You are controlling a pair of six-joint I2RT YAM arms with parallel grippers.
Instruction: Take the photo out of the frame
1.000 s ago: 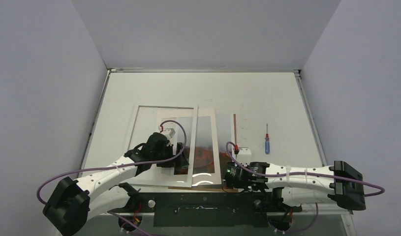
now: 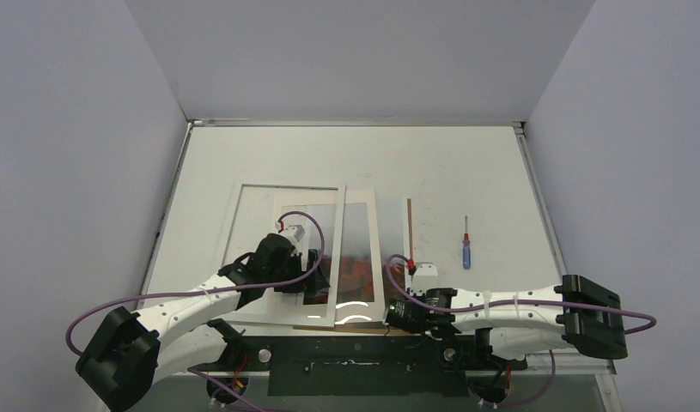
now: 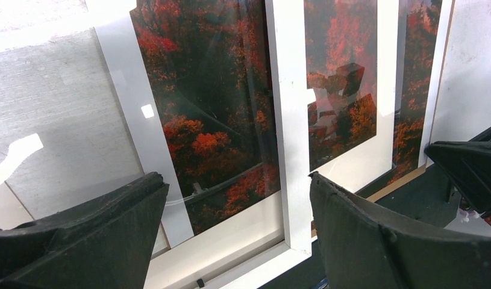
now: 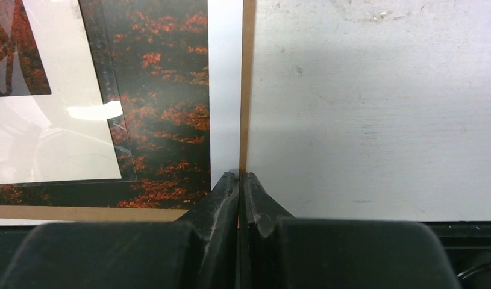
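Observation:
A white frame (image 2: 231,225) lies on the table at the left, its right bar (image 3: 289,114) crossing over the photo. The photo (image 3: 200,114), a dark print with red-orange foliage and a white border, spreads to the right beneath a cream mat (image 3: 384,90) and a clear sheet. Over the photo, my left gripper stands part open, its fingers apart with nothing between them. My right gripper is shut at the photo's right white border (image 4: 225,90), beside the brown backing edge (image 4: 247,84); nothing shows held between its fingertips.
A blue-handled screwdriver (image 2: 466,251) lies on the right of the table. The white table (image 2: 453,163) is clear at the back and far right. A dark front ledge (image 2: 363,365) runs along the near edge, close under both arms.
The right arm has shifted slightly left and toward the near edge. Its gripper closed at the photo's right white border, but the fingers came together without catching it. My left arm, the frame and the layered sheets look about the same.

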